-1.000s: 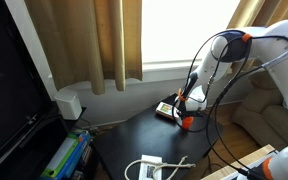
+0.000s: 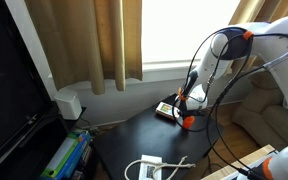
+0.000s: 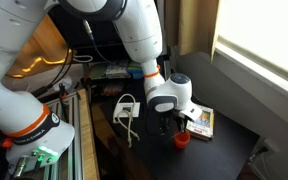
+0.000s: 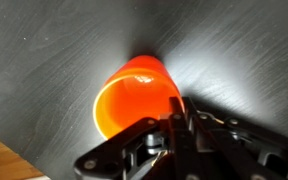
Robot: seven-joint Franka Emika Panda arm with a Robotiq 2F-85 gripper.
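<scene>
An orange-red cup [image 4: 134, 100] fills the middle of the wrist view, its open mouth facing the camera and toward the lower left. My gripper is shut on the cup's wall at the right side of its rim; the fingertips overlap there, so the exact contact is partly hidden. In exterior view 2 the cup [image 3: 180, 141] is low at the dark table surface, just below the gripper [image 3: 172, 127]. Exterior view 1 shows the same cup [image 2: 188, 123] under the arm's end.
Close behind the cup lies a flat, pale, book-like item [image 3: 200, 122]. A white box [image 3: 126, 106] with a looped white cable rests on the table nearer the robot base. A black plug [image 3: 270, 144] shows in a wall outlet near the right edge of exterior view 2. Bare tabletop [image 2: 134, 138] spreads beside the cup.
</scene>
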